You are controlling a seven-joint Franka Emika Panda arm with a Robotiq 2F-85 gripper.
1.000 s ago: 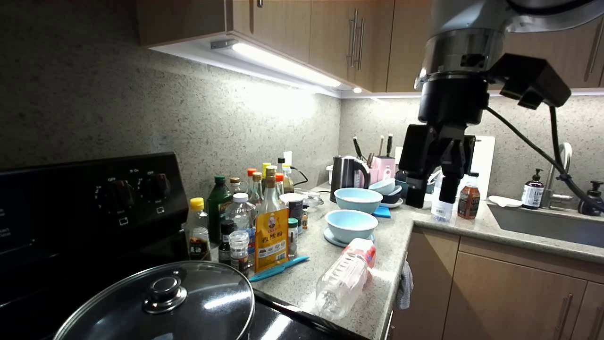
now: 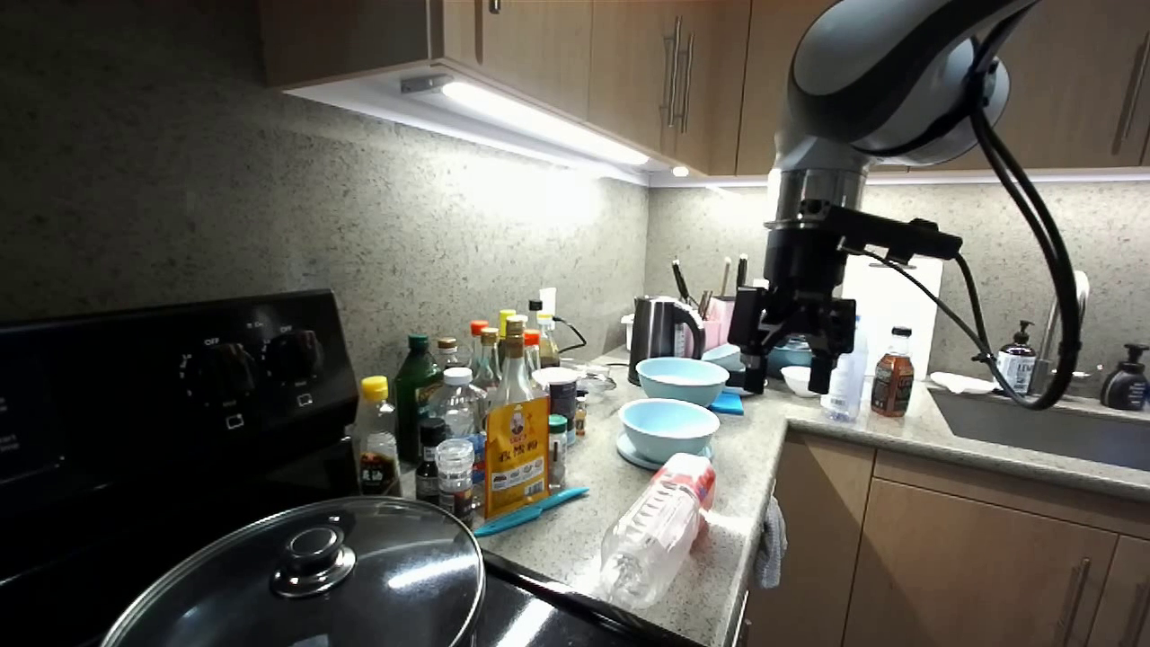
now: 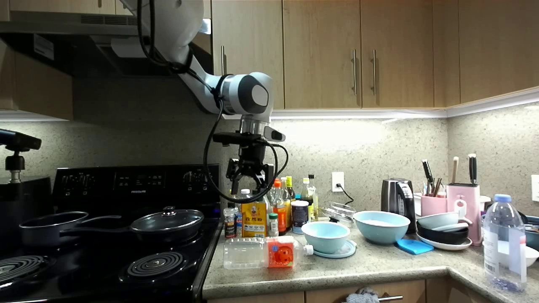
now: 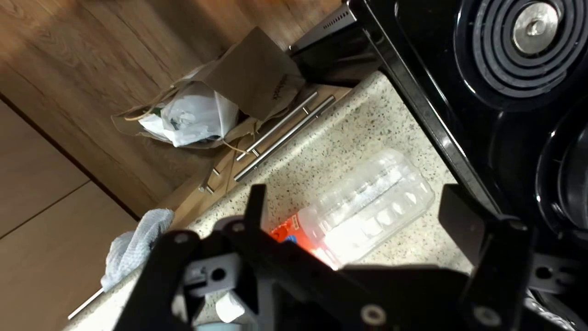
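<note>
A clear plastic bottle with a red label [image 3: 280,253] lies on its side on the counter, its white cap toward the blue bowls. Above the counter, clear of everything, hangs my gripper [image 2: 789,379], fingers pointing down. In the wrist view the gripper has its two fingers [image 4: 466,220] wide apart; the bottle [image 4: 375,207] shows below and between them, out of contact, with its cap end partly covered by the gripper body. The fingers are open and empty.
Two light-blue bowls [image 3: 326,236] [image 3: 381,226] stand beyond the bottle's cap. Several sauce bottles and a yellow packet [image 2: 517,458] crowd the wall side. A lidded pan [image 2: 313,582] sits on the stove. A tall water bottle [image 3: 504,242] stands at the right.
The arm has moved and turned; in exterior view 1 the gripper is now farther left and looks smaller. The lying bottle and bowls have not moved.
</note>
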